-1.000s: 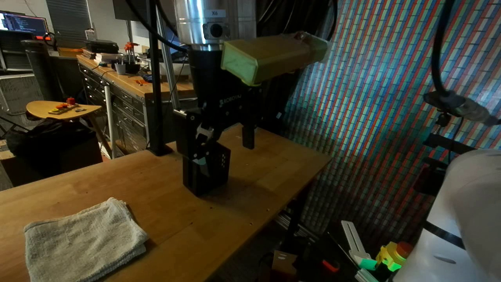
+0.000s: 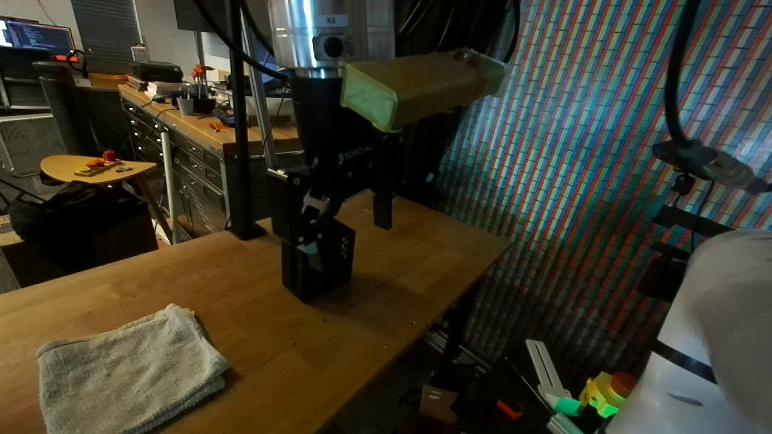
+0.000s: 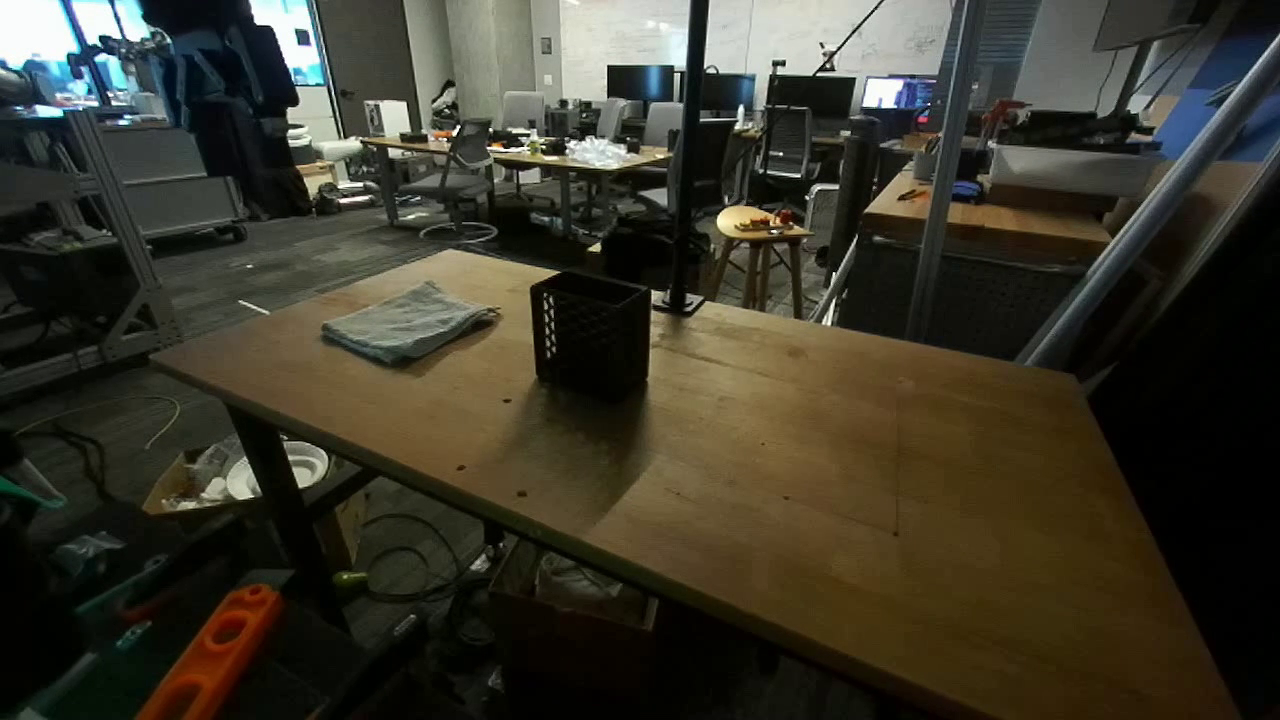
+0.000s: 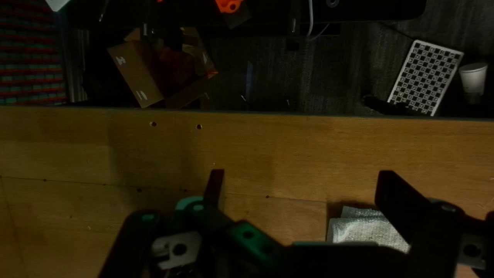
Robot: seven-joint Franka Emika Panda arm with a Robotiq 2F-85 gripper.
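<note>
A folded grey towel [image 2: 130, 369] [image 3: 408, 324] lies flat on the wooden table; part of the towel [image 4: 363, 229] shows behind a finger in the wrist view. A black basket with perforated sides [image 3: 594, 334] stands upright on the table. In exterior view 1 my gripper [image 2: 348, 240] is in front of the basket [image 2: 343, 253] and covers part of it. Its fingers are wide apart in the wrist view, and between them show bare table and part of the grey towel, next to the right finger. Exterior view 2 shows the gripper, at the upper left.
Much of the wooden table [image 3: 840, 480] is bare, and its edge [image 4: 278, 114] crosses the wrist view. A black post [image 3: 684, 180] rises at the table's far side, near the basket. On the floor below lie a cardboard box [image 4: 134, 74] and a checkered board [image 4: 425, 76].
</note>
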